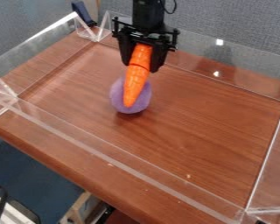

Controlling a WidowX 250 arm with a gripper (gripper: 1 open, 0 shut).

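Note:
My black gripper (143,44) is at the top middle of the camera view, above the wooden table. An orange carrot (137,70) hangs tilted beneath it, its top between the fingers, which appear shut on it. The carrot's lower end overlaps a purple round object (129,102) on the table; whether they touch I cannot tell.
The wooden surface (201,131) is bordered by clear low walls (213,49) on its sides. The right and front of the surface are bare. A dark blue object stands outside the back left corner.

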